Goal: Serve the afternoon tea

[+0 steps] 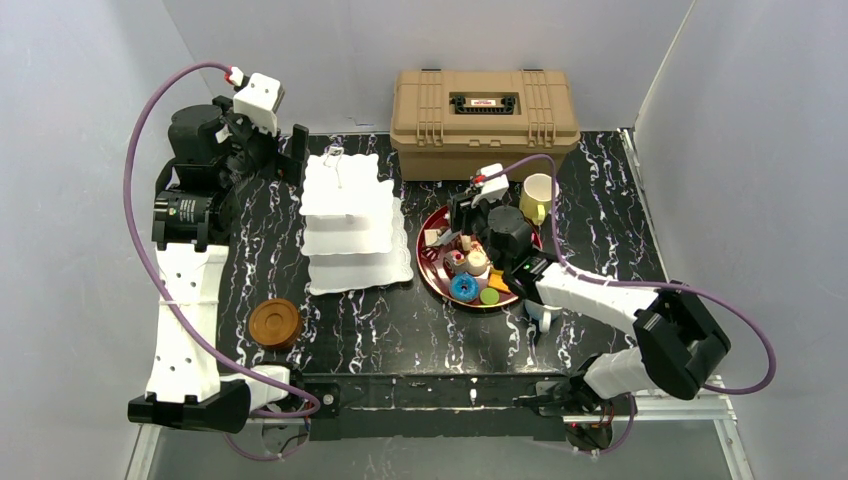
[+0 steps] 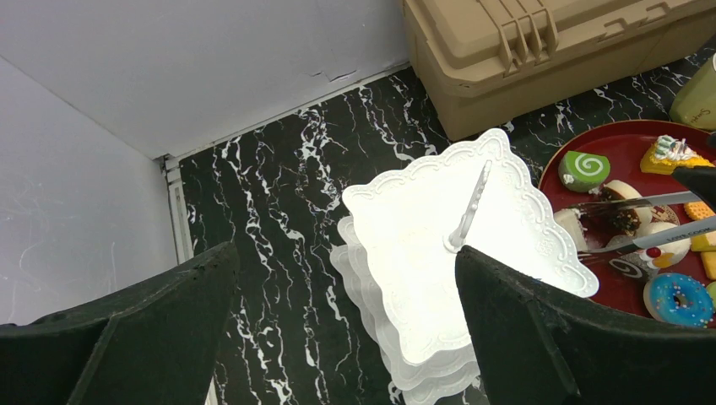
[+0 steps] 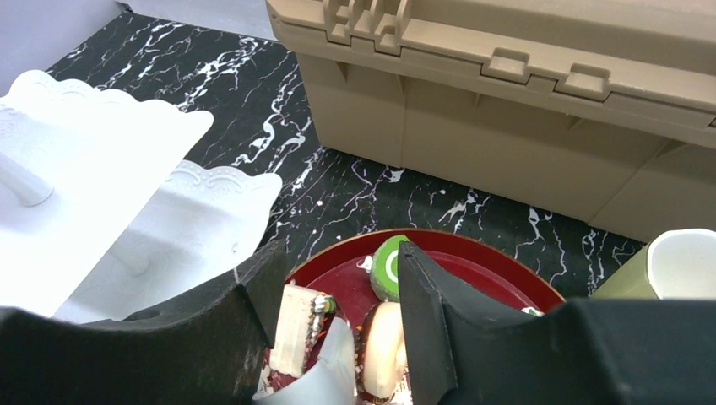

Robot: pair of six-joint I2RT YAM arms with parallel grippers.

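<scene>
A red tray [image 1: 432, 270] holds sweets: blue donut [image 1: 463, 288], green roll [image 3: 388, 270], cream-coloured cake slice [image 3: 295, 329] and others. Left of it stands a white three-tier stand [image 1: 355, 270]. My right gripper is low over the tray, with silver tongs at its fingers, tips by the cream-coloured slice in the left wrist view; whether they grip it I cannot tell. My left gripper hangs open above the stand's left side, nothing between its fingers.
A tan case [image 1: 485, 150] stands at the back. A cream mug [image 1: 535, 195] is right of the tray, a blue cup [image 1: 543, 318] in front of it. A wooden disc [image 1: 275, 322] lies front left. The front middle is clear.
</scene>
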